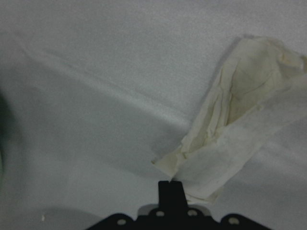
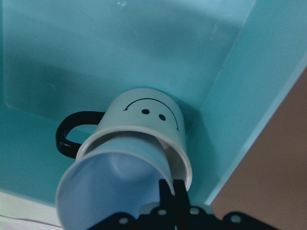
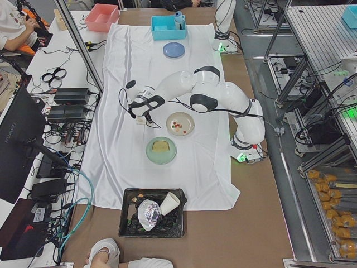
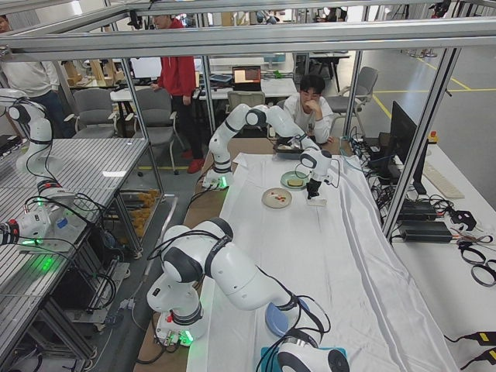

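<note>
My left gripper is shut at the edge of a crumpled, folded paper napkin (image 1: 254, 120) lying on the white cloth; whether the paper is between its fingertips I cannot tell. In the right wrist view, my right gripper is at the rim of a light blue cup (image 2: 110, 187), its fingers close together; whether the rim is between them is unclear. The cup lies tilted in the mouth of a white smiley mug (image 2: 144, 110) with a black handle, inside a turquoise bin (image 2: 57, 43).
A beige plate (image 3: 187, 124) with small pieces and a green plate (image 3: 153, 159) with a yellow item sit near the left gripper. A blue plate (image 3: 173, 49) lies before the bin. A black tray (image 3: 128, 229) with rubbish stands at the cloth's end.
</note>
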